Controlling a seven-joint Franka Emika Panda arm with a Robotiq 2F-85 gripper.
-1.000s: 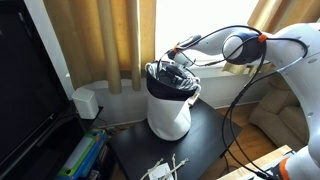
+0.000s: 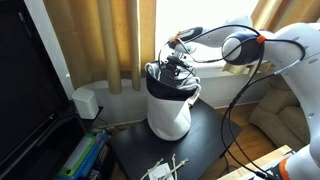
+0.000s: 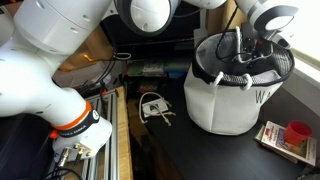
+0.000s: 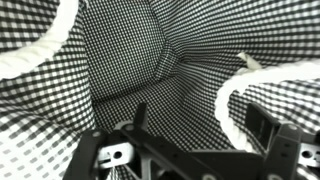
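A tall white basket with a dark checked lining stands upright on the black table. In exterior view 2 its white side and the open mouth show clearly. My gripper hangs at the basket's mouth, pointing down into it. Its two fingers stand well apart in the wrist view, with only the checked lining visible beyond and nothing between them. One white rope handle curves close by the right finger; another rope crosses the upper left. The basket's floor is hard to make out.
A red cup sits on a book or box beside the basket. On its other side, a white cord-like item lies on the table. The black tabletop in front of the basket in exterior view 1 has white cord-like items on it. Window and curtains rise behind.
The arm and gripper over the basket have shifted slightly. The basket and the things on the table stay where they were.
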